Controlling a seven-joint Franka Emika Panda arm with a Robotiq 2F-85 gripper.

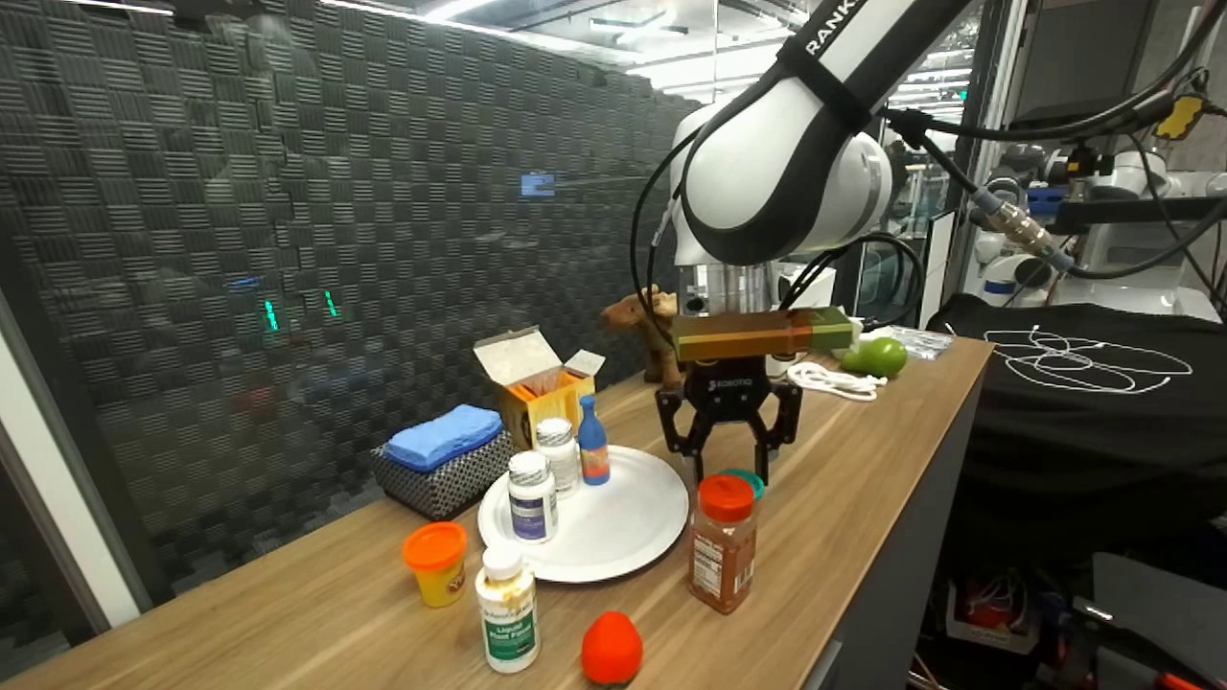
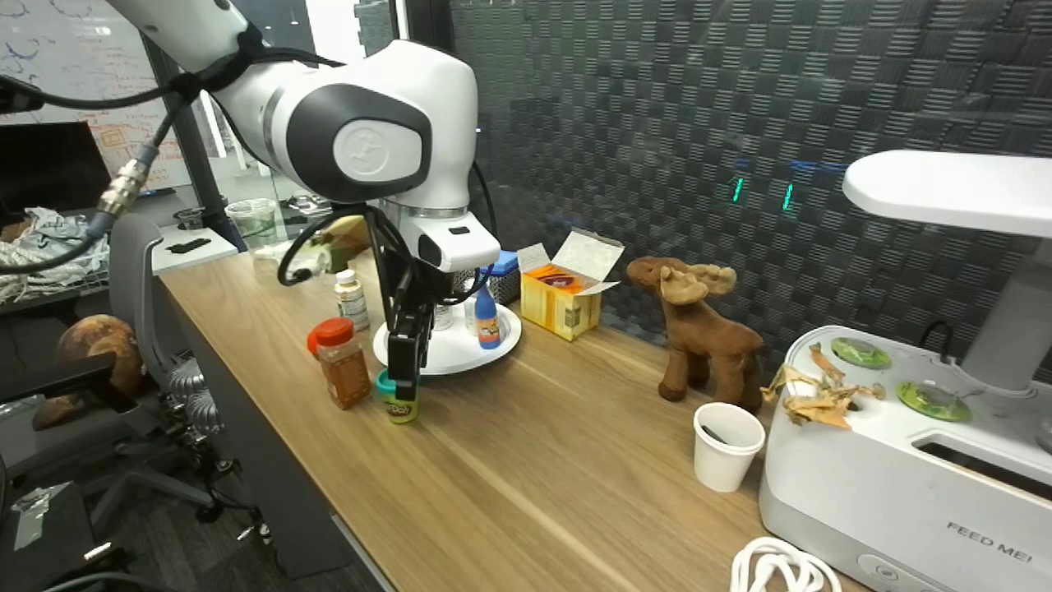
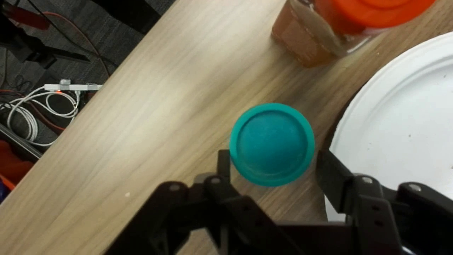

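A Play-Doh tub with a teal lid stands on the wooden table between the spice jar and the white plate. My gripper points down over it, fingers part open. In the wrist view one finger lies close against the lid's left edge. The other finger is on the right, a small gap from the lid, near the plate's rim. Whether the left finger touches the tub cannot be told. From the first exterior side, the red-capped spice jar hides most of the tub.
The white plate holds two white bottles and a blue bottle. Nearby stand an orange-lidded tub, a plant food bottle and a red object. The table's front right is clear, ending at an edge.
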